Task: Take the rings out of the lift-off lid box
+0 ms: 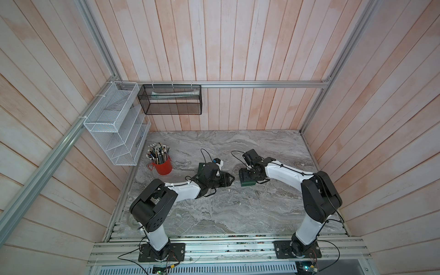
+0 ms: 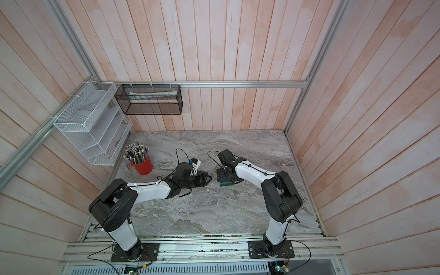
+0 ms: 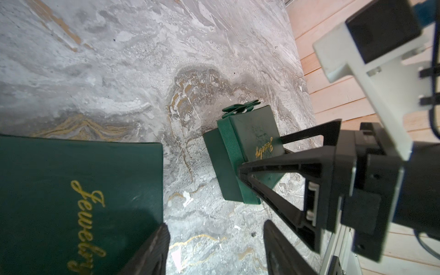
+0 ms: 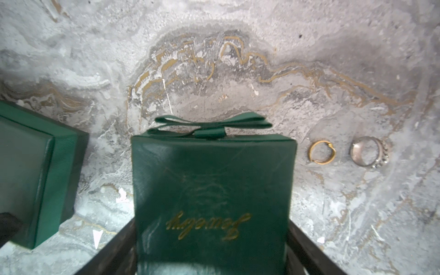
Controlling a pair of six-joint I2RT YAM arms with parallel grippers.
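Observation:
Two rings, one gold [image 4: 322,152] and one silver with beads [image 4: 369,152], lie on the marble table right of a small green box [image 4: 213,192] in the right wrist view. That box has a ribbon bow on its far edge and its lid on. My right gripper is open, one finger at each side of the box; whether they touch it cannot be told. Another green box [image 3: 78,197] lies at the left wrist view's lower left. My left gripper is open beside it, only bare table showing between its fingers.
A red pot [image 1: 162,167] of brushes stands at the back left. A white wire shelf [image 1: 120,128] and a black mesh basket [image 1: 170,99] hang above. The front and right of the table are clear.

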